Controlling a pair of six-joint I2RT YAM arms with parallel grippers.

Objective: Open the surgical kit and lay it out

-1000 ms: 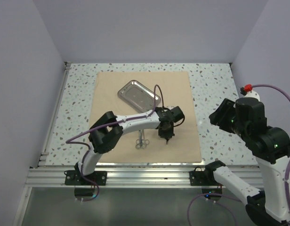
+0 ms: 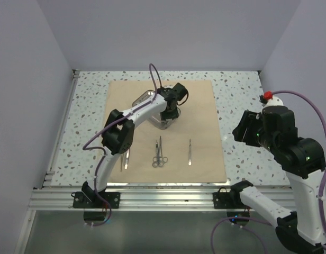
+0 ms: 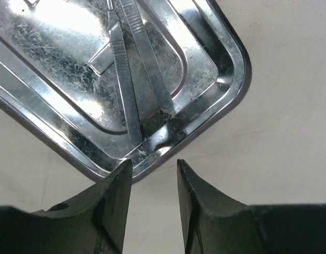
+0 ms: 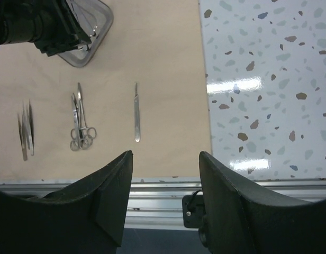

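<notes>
My left gripper hovers open over the metal tray (image 3: 232, 79), nothing between its fingers. In the tray lie two flat-handled instruments (image 3: 126, 90), probably scalpel handles, and its floor has raised marks stamped in it. On the beige cloth (image 2: 205, 106), a single scalpel handle (image 4: 137, 116) lies at the right, a group of scissor-like instruments (image 4: 82, 127) in the middle, and several tweezers (image 4: 26, 132) at the left. My right gripper is off to the right of the cloth, fingers apart, empty.
The speckled table (image 4: 263, 63) is bare to the right of the cloth. A metal rail (image 2: 152, 193) runs along the front edge. Grey walls enclose the back and sides.
My left arm has moved up and left, from over the single scalpel handle to over the tray. The right arm has shifted slightly.
</notes>
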